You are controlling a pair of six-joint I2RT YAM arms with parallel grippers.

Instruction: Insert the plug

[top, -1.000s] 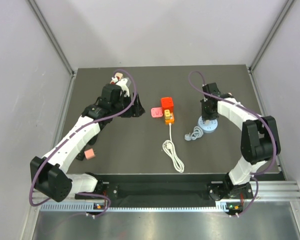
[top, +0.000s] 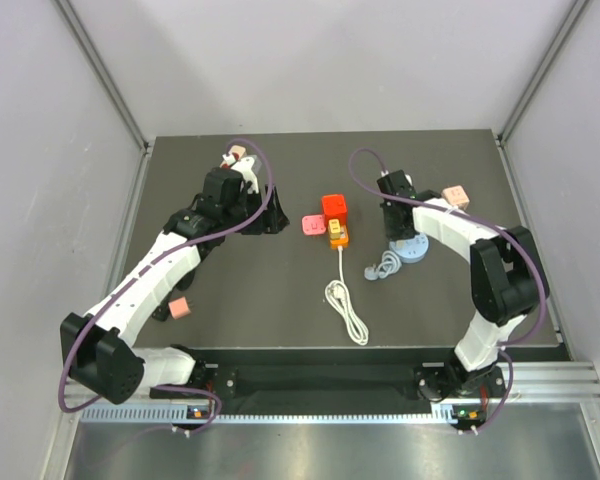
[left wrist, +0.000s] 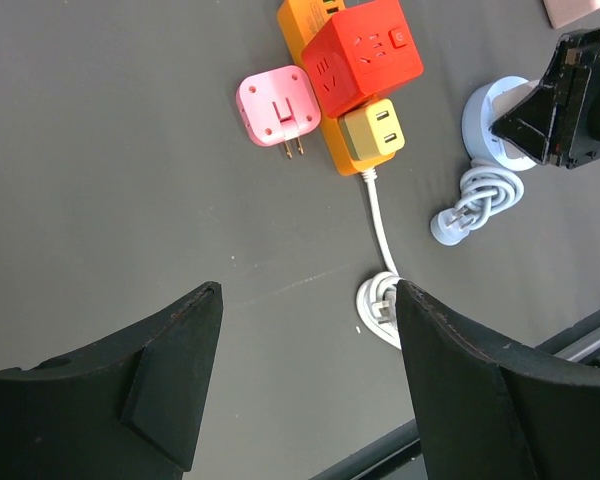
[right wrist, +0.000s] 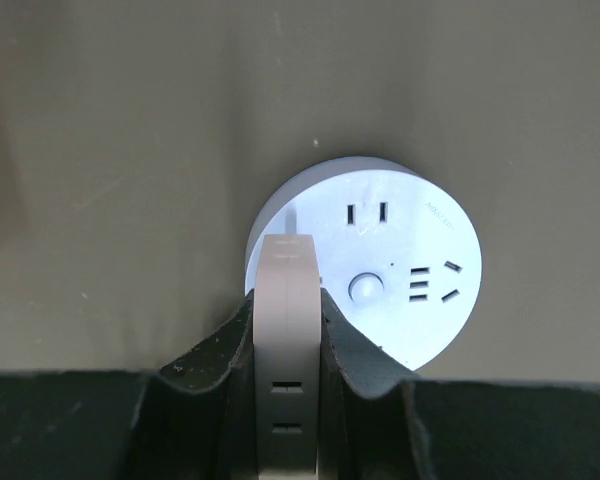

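Note:
In the right wrist view, my right gripper is shut on a pale pinkish plug (right wrist: 287, 270), its fingers either side of it. The plug's far end overlaps the left part of a round white socket disc (right wrist: 405, 250). Free slots show on the disc's top and right side. Any prongs are hidden beneath the plug, so I cannot tell whether they sit in slots. From above, the right gripper (top: 396, 232) covers the left edge of the disc (top: 412, 250). My left gripper stands open and empty, away from the disc.
An orange power strip (left wrist: 340, 143) carries a red cube (left wrist: 365, 55) and a yellow plug (left wrist: 373, 130). Beside it lies a pink plug (left wrist: 278, 105). The disc's coiled grey cord (top: 385, 266) and a white cord (top: 347, 305) lie in front. A beige block (top: 456, 197) sits behind the right arm.
My right gripper has shifted left over the last second. The round disc and its cord slid slightly left too. The left arm stays still.

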